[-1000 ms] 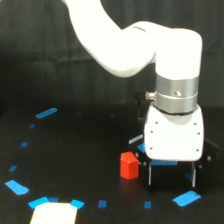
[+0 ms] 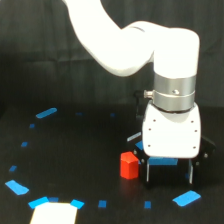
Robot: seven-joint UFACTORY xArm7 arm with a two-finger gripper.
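A red block (image 2: pixel 129 166) sits on the dark table, right of the middle. My gripper (image 2: pixel 169 181) points down just to the right of the block. Its two thin dark fingers stand wide apart, so it is open. No object shows between them, only the dark table and blue tape behind. The block lies outside the left finger, with a small gap in this view; the depth between them is hard to judge.
Blue tape marks (image 2: pixel 187 198) are scattered flat over the dark table. A pale object (image 2: pixel 54 214) is cut off by the bottom edge at the left. The table's left half is mostly clear.
The arm and gripper have shifted slightly up and to the left in the view. The red block has not moved, and the fingers remain apart.
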